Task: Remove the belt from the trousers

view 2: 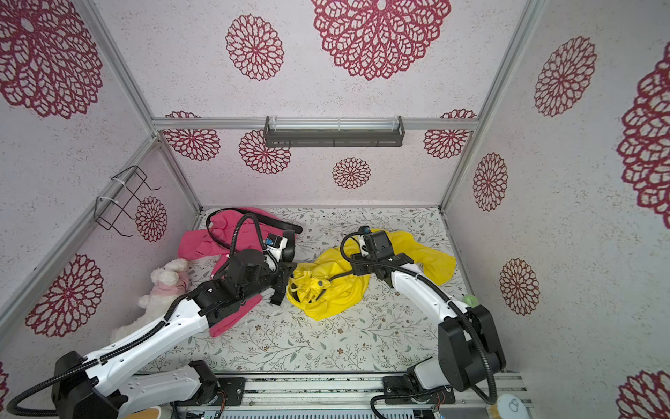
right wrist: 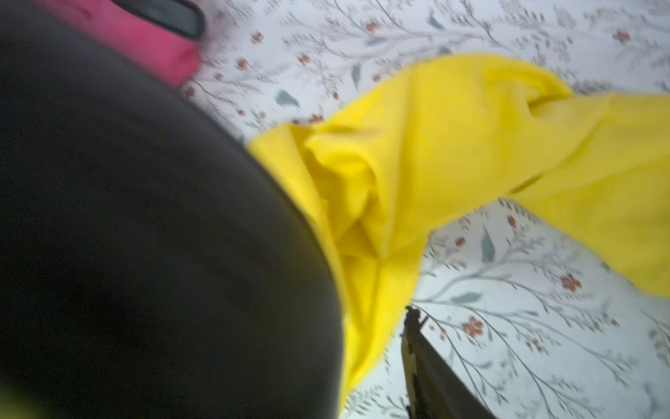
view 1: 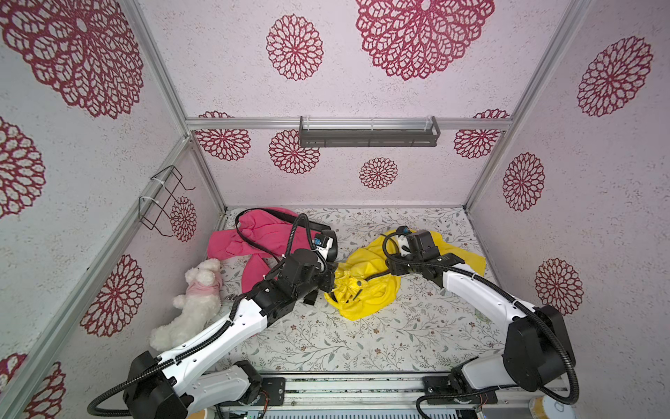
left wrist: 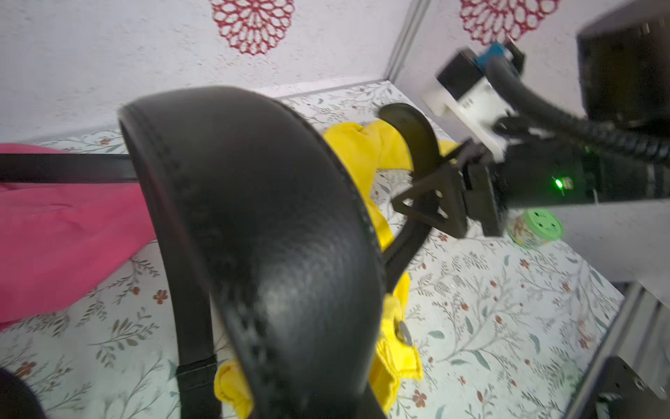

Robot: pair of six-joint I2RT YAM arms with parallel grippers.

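Observation:
Crumpled yellow trousers [view 1: 366, 293] lie in the middle and right, their bunched waist nearest the left arm. A black leather belt [left wrist: 265, 230] looms large in the left wrist view, looped upward, with my left gripper [view 1: 324, 272] shut on it at the bottom edge, fingertips hidden. A strip of belt runs across the yellow cloth to my right gripper, whose fingers surround it at the right end. Whether those fingers are closed on it is unclear. In the right wrist view a blurred black shape covers the left half.
Pink cloth [view 1: 258, 234] with a black strap lies at back left, a white plush toy [view 1: 188, 314] at the left wall. A green-lidded jar [left wrist: 541, 223] stands on the right. The floor [view 1: 418, 335] at front right is clear.

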